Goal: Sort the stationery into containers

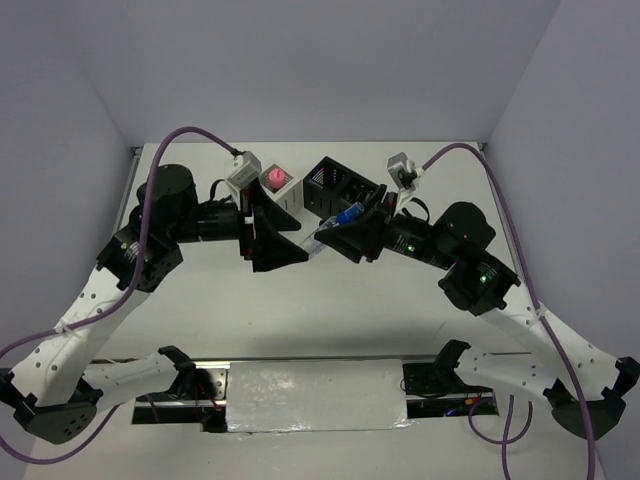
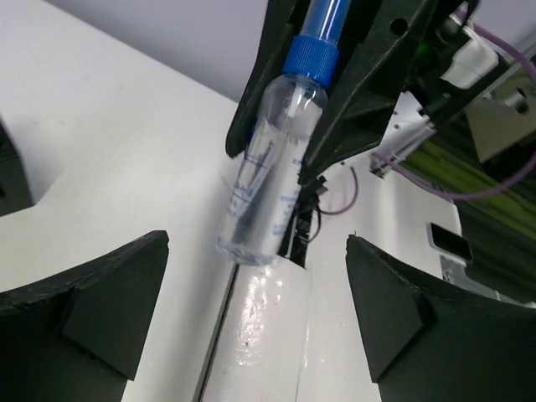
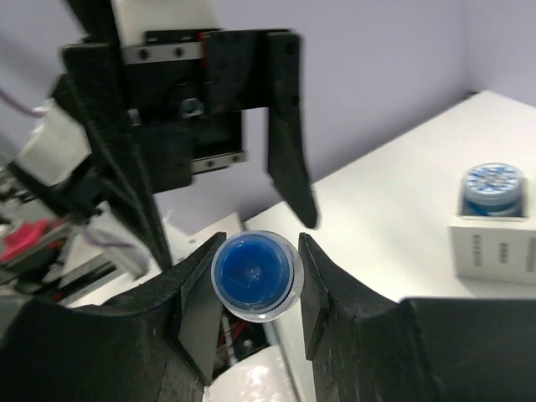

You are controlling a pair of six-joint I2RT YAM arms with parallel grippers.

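A clear tube-like bottle (image 1: 313,243) with a blue cap (image 1: 350,213) is held in the air above the white table. My right gripper (image 1: 341,240) is shut on it around the blue-cap end. In the left wrist view the clear body (image 2: 272,167) slants down from the right gripper's fingers (image 2: 356,121). My left gripper (image 1: 299,240) is open, its fingers (image 2: 117,293) apart on either side of the bottle's clear end, with visible gaps. The right wrist view shows the bottle's blue end (image 3: 256,270) head-on between the right fingertips.
Behind the grippers stand a black slotted container (image 1: 325,180) and, to its left, a white box (image 1: 290,195) holding a pink item (image 1: 276,178). A blue-topped round item (image 3: 492,186) sits in a white box in the right wrist view. The front tabletop is clear.
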